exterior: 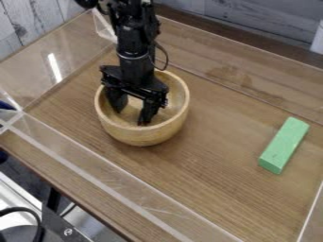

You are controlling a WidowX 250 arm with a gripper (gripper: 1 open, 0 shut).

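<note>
The black gripper [134, 95] is lowered into a round wooden bowl [158, 132] in the upper middle of the camera view. Its dark, jointed body covers much of the bowl's inside, with its lower parts at or near the bowl floor. The light bowl floor shows between the open fingertips, with nothing between them.
A green block [284, 144] lies on the wooden table [202, 189] at the right. A white object [315, 33] is at the top right edge. Cables lie at the lower left, and the middle right of the table has a green block on it.
</note>
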